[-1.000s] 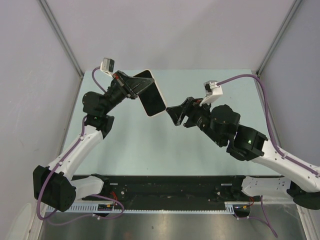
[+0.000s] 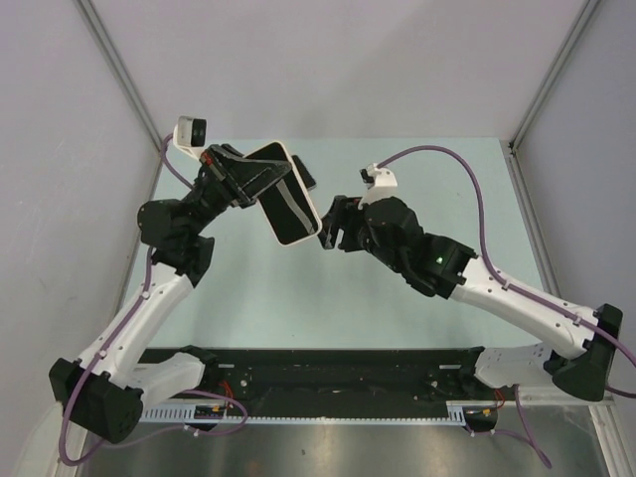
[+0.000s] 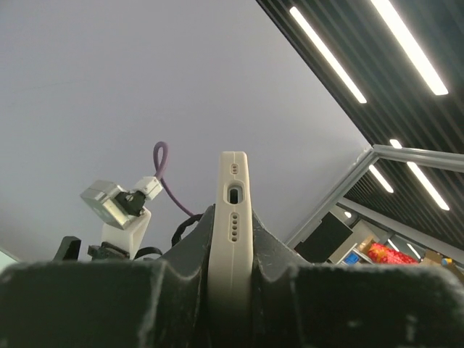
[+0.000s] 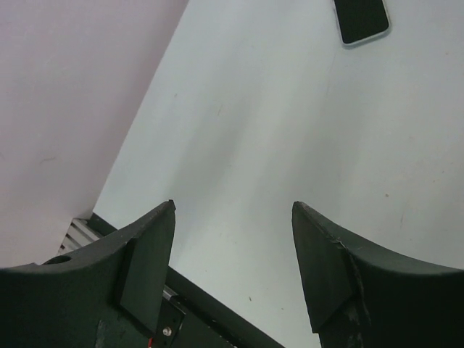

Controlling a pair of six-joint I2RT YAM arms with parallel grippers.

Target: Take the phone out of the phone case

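A phone [image 2: 283, 199] with a glossy black face sits in a white case [image 3: 230, 217], held tilted above the table. My left gripper [image 2: 250, 178] is shut on the cased phone near its upper end. In the left wrist view the case's short edge, with a port slot and small holes, stands between the left fingers. My right gripper is part open with nothing between its fingertips. From above, its fingers [image 2: 336, 225] are close to the case's lower right corner; whether they touch cannot be told.
A second dark, flat, phone-like item [image 4: 362, 20] with a light edge lies on the white table [image 4: 246, 145], partly behind the held phone from above. Otherwise the visible tabletop is bare. Cables trail along both arms.
The left gripper and cased phone have shifted left and turned slightly, bringing the item on the table into sight. The right arm has moved left and appears lower.
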